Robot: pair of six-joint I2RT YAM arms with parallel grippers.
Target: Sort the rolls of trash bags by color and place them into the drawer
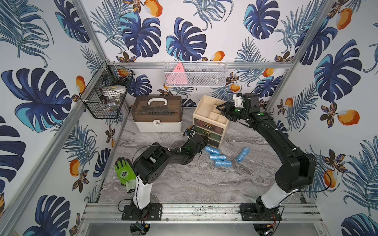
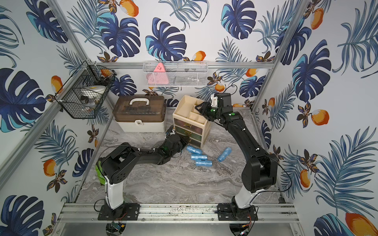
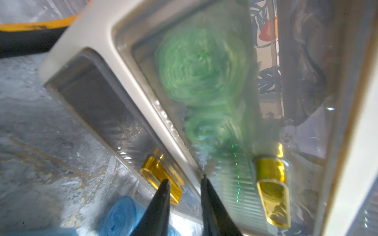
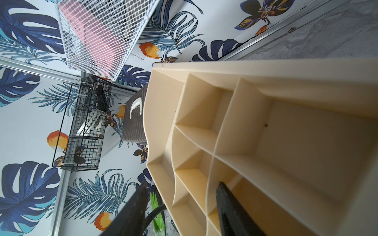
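Observation:
The cream drawer organizer stands at the back centre, drawers shut; green rolls show through one drawer front in the left wrist view. My left gripper is at the lower drawers, fingers parted near the brass handle of the bottom one, nothing seen held. My right gripper hovers over the open top compartments, fingers apart and empty. Several blue rolls lie on the table in front and to the right of the organizer.
A brown-lidded box stands left of the organizer. Green gloves lie at front left. Wire baskets hang on the back and left sides. The front middle of the table is clear.

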